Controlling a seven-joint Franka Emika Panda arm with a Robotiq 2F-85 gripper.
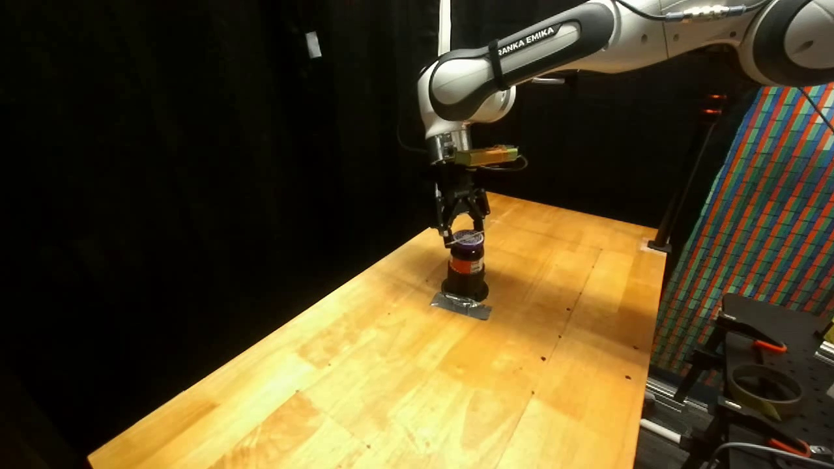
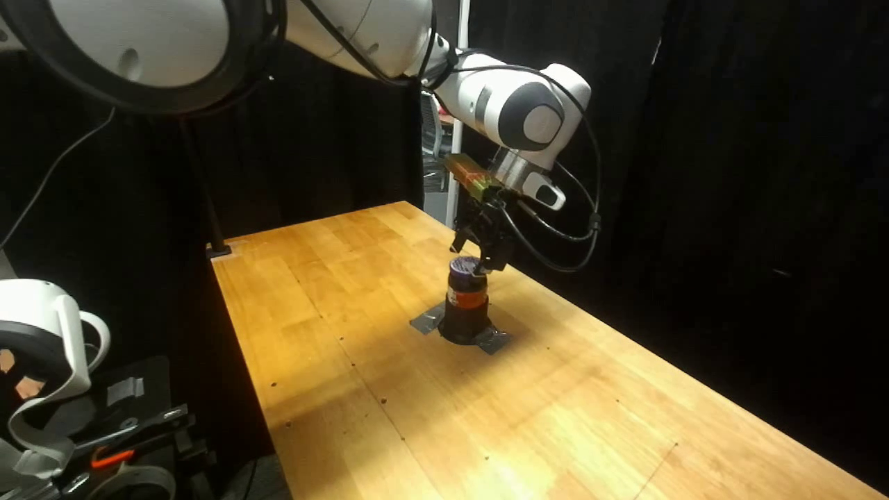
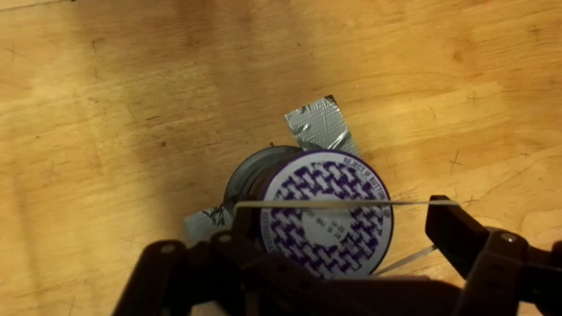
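Observation:
A dark jar with an orange label and a purple-and-white lid stands upright in a black round holder on the wooden table. Directly over the lid, my gripper points downward with its fingers open wide. In the wrist view, a thin tan rubber band is stretched between the two fingertips and crosses above the lid. The left finger overlaps the lid's edge there, while the right finger stands clear of it. Whether a fingertip touches the jar cannot be made out.
Silver tape fixes the holder to the table. The tabletop around it is otherwise clear, with a few small holes. Beyond the table's edge, a black side stand carries clamps and a tape roll.

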